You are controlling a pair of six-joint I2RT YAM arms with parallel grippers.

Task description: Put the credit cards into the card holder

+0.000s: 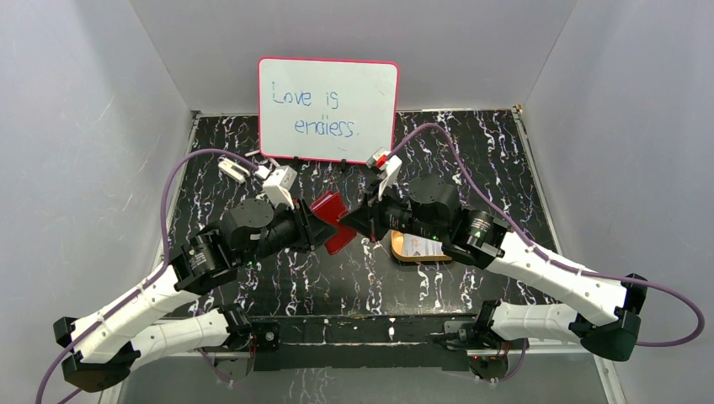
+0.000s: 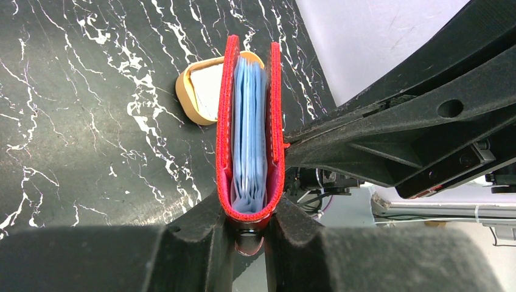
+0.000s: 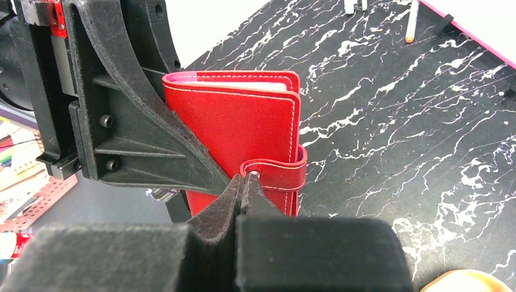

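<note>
A red stitched card holder (image 1: 335,240) (image 2: 225,134) (image 3: 237,121) is held upright above the table by my left gripper (image 1: 313,227), which is shut on it. Light blue plastic sleeves (image 2: 248,128) show between its covers. A strap with a snap (image 3: 280,176) wraps its edge. My right gripper (image 1: 362,219) is shut, its fingertips at the strap's snap; whether anything thin is between them is hidden.
A yellow tray (image 1: 397,248) (image 2: 188,103) with white contents sits on the marble table (image 1: 337,295) at right. A whiteboard (image 1: 327,109) stands at the back, small white items (image 1: 234,171) at back left. The front middle is clear.
</note>
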